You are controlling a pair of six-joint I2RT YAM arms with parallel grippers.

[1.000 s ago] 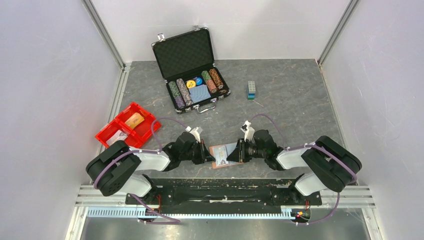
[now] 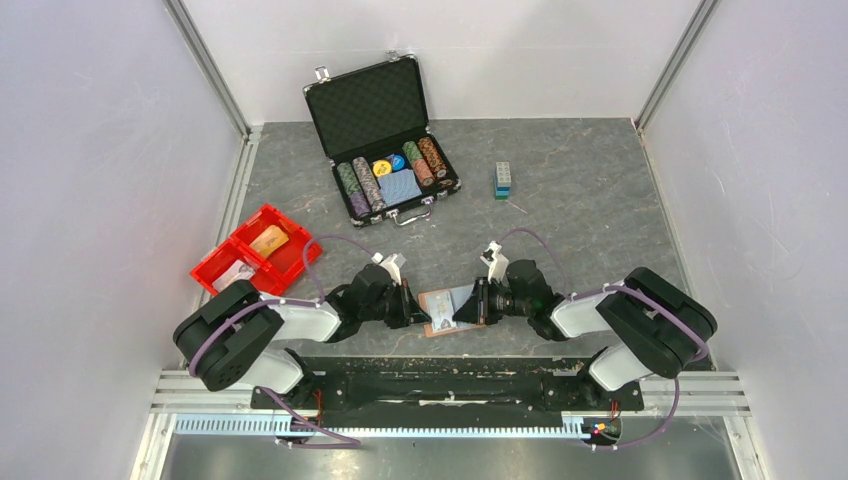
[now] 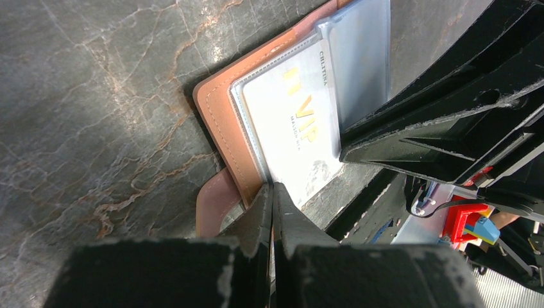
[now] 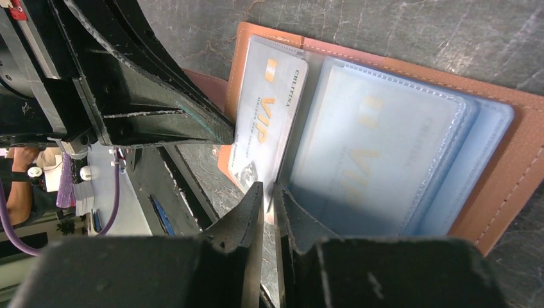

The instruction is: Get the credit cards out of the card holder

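An open tan card holder (image 3: 226, 128) with clear sleeves (image 4: 391, 154) lies at the front middle of the table. A white VIP card (image 3: 289, 122) (image 4: 265, 106) sits in its left sleeve. My left gripper (image 2: 420, 318) is shut, its tips at the holder's left edge by the card. My right gripper (image 2: 460, 316) is slightly open, its fingertips close on either side of the card's lower right edge; whether they touch it I cannot tell.
A red tray (image 2: 283, 260) is at the left, an open chip case (image 2: 350, 105) at the back, and a small stack of blocks (image 2: 502, 180) behind the right arm. The back right of the table is clear.
The right arm has shifted very slightly in the top view. The left arm and the holder look unchanged.
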